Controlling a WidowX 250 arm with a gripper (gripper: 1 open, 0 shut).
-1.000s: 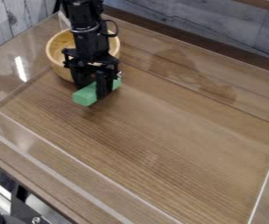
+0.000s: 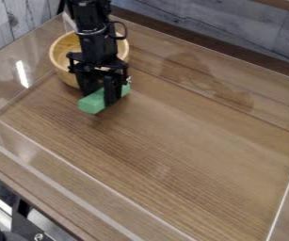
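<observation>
My black gripper [image 2: 99, 79] is shut on a green object [image 2: 92, 103] at the upper left of the camera view, just in front of a yellow-tan bowl [image 2: 69, 44]. The green object is held at a tilt, low over or on the wooden surface; which of the two I cannot tell. The gripper's fingers hide part of it, and the arm hides part of the bowl.
The wooden surface [image 2: 191, 151] is bare across the middle, right and front. Grey walls border it at the back and left, and dark cables lie past its lower-left edge.
The gripper and the green object have shifted very slightly; otherwise the scene looks the same.
</observation>
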